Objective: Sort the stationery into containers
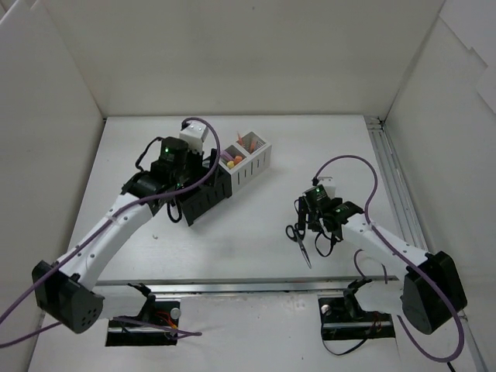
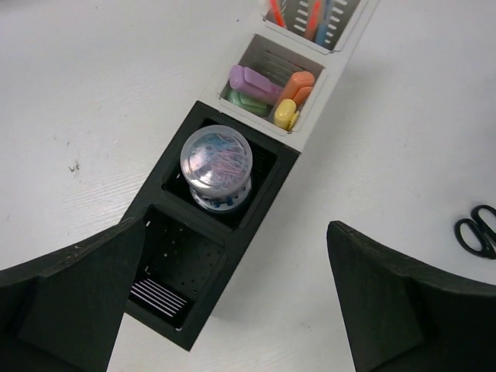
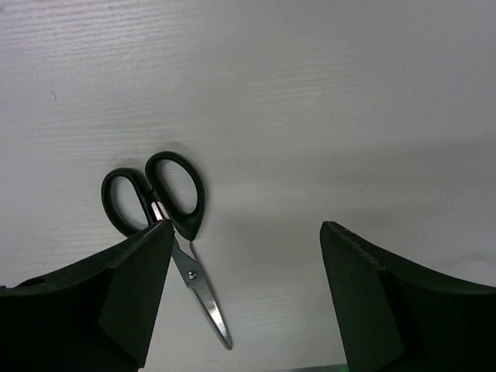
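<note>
My left gripper (image 1: 194,159) is open above the black organizer (image 1: 203,201); in the left wrist view a clear round container of paper clips (image 2: 217,161) sits in one black compartment, the other looking empty. The white organizer (image 1: 256,164) holds highlighters (image 2: 256,85) and pens (image 2: 314,19). Black-handled scissors (image 3: 194,281) lie on the table front right, with my right gripper (image 1: 310,217) over them, its fingers apart and nothing held between them.
The white table (image 1: 302,147) is clear at the back right and on the left. Walls surround it, with a metal rail (image 1: 391,178) along the right edge.
</note>
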